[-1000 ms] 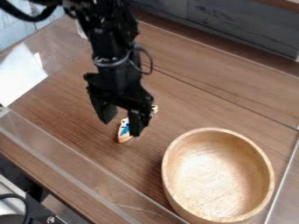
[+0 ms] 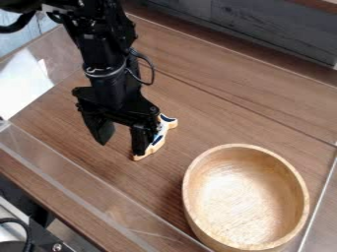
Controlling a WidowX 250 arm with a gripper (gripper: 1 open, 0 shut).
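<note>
My black gripper (image 2: 121, 133) hangs open over the middle of the wooden table, its fingers low and just left of a small flat object (image 2: 156, 140) with a pale wooden edge and dark and white patches. The right finger partly covers that object. A round light wooden bowl (image 2: 246, 169) stands to the right, toward the near edge, apart from both.
A white sheet (image 2: 19, 84) lies at the left. A grey wall (image 2: 237, 30) runs along the back. The back of the table (image 2: 237, 108) is clear. Clear strips edge the table at front left and right.
The arm and gripper have shifted a little to the left, uncovering more of the small object. The object and bowl appear where they were.
</note>
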